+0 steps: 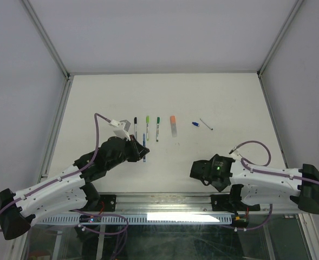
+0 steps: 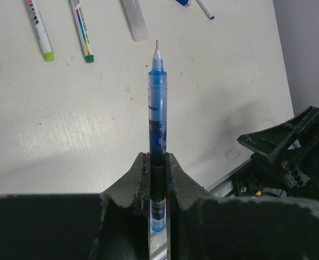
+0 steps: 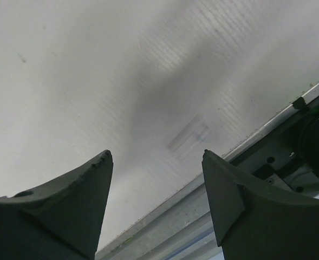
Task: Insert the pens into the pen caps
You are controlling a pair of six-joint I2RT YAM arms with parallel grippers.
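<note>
My left gripper [image 1: 140,150] is shut on a blue pen [image 2: 157,103], held upright in the left wrist view with its tip free at the top. My right gripper is open, low over the table at the front right. A small translucent cap-like piece [image 3: 189,136] lies below and between its fingers, near the table's front edge. Green-tipped markers [image 2: 83,38], a black-ended marker [image 1: 135,124], an orange-topped translucent item [image 1: 173,125], a blue cap [image 1: 195,123] and a thin white pen [image 1: 206,124] lie farther back.
The white table [image 1: 110,92] is clear at the back and sides. A metal rail [image 1: 148,200] runs along its front edge. Grey walls border the other sides.
</note>
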